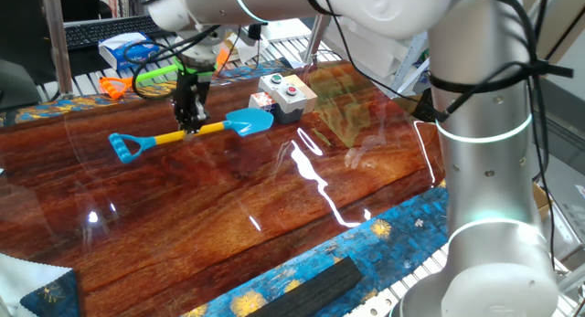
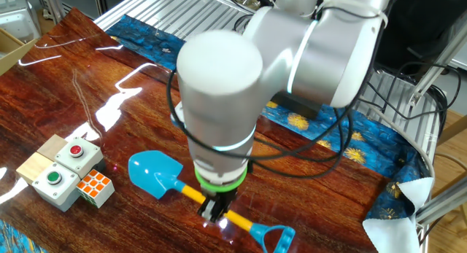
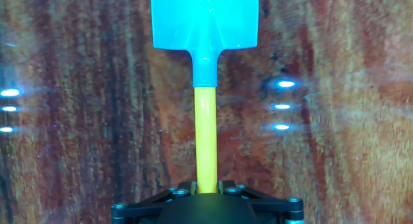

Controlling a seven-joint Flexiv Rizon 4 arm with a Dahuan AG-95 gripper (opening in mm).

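Note:
A toy shovel has a blue blade point(image 1: 249, 121), a yellow shaft point(image 3: 206, 137) and a blue D-shaped handle point(image 2: 273, 237). My gripper point(image 1: 191, 129) points down at the shaft's middle and is shut on it. In the wrist view, the black fingertips of the gripper close in from both sides of the yellow shaft, with the blade straight ahead. Exterior view 2 has the gripper point(image 2: 214, 211) around the shaft too, blade to the left. How high the shovel is above the table is hard to tell.
Near the blade stand a button box point(image 2: 67, 170) with red and green buttons and a puzzle cube point(image 2: 95, 188). An orange and green toy point(image 1: 116, 87) lies by the far edge, near a blue tissue pack point(image 1: 128, 50). The table's near middle point(image 1: 174, 226) is clear.

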